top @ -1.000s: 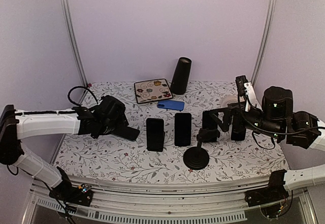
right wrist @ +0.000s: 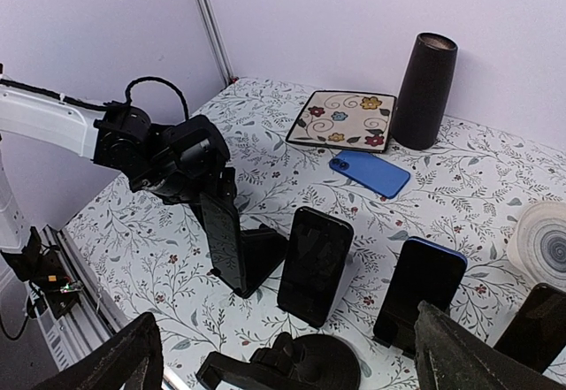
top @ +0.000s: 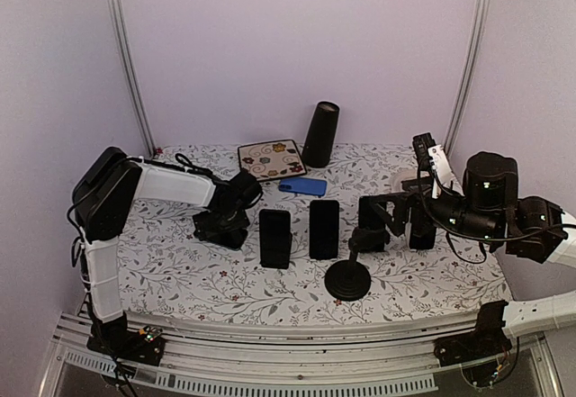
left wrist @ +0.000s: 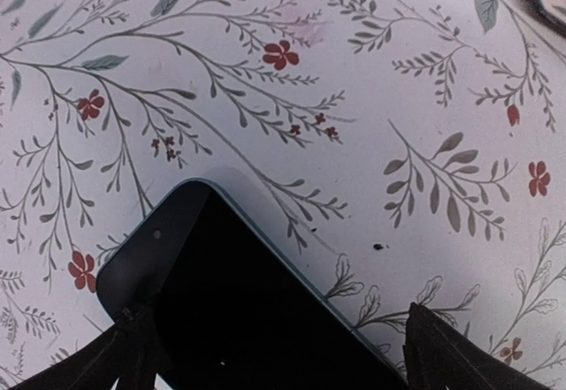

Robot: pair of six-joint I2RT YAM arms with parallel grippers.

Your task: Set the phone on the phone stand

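A black phone (left wrist: 239, 302) lies flat on the patterned table at the left. My left gripper (top: 220, 221) hangs open right over it, its fingers at either side of the phone's near part in the left wrist view. A round-based black phone stand (top: 347, 278) stands at the front centre right, under my open right gripper in the right wrist view. Black phones on stands (top: 274, 238) stand upright in a row across the middle.
A blue phone (top: 302, 185) lies behind the row. A flowered square board (top: 270, 159) and a tall black cylinder (top: 321, 134) are at the back. A white roll (right wrist: 539, 240) sits at the right. The front left of the table is clear.
My left arm has swung over and down onto the flat phone, its gripper coming lower above it. The right arm stays where it was.
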